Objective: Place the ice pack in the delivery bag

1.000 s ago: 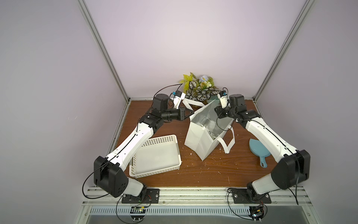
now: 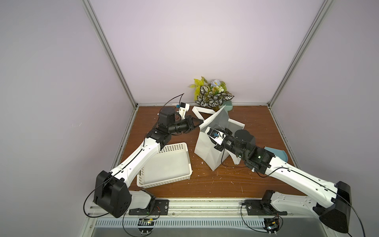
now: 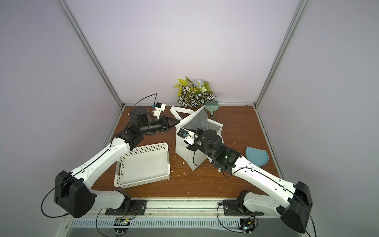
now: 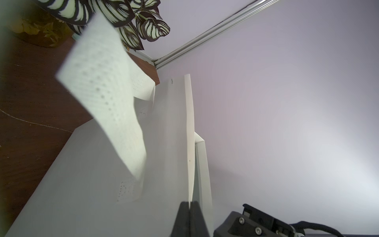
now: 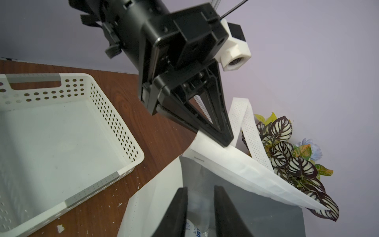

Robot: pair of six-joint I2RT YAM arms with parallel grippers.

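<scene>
The white delivery bag [image 2: 209, 154] stands open mid-table. My left gripper is shut on the bag's upper rim at its left, seen also in the right wrist view. My right gripper is over the bag's opening, fingers apart, nothing seen held between them. Deep in the bag a blue-and-white printed pack [image 5: 193, 229] shows in part behind the right fingers; the rest is hidden.
An empty white perforated basket [image 2: 165, 167] lies at front left. A potted plant [image 2: 211, 92] stands at the back. A light-blue dustpan [image 3: 256, 156] lies at the right. Small scraps are scattered on the table around the bag.
My right arm has swung from the back right toward the front and left, over the bag's mouth. My left arm has shifted slightly left, still at the rim.
</scene>
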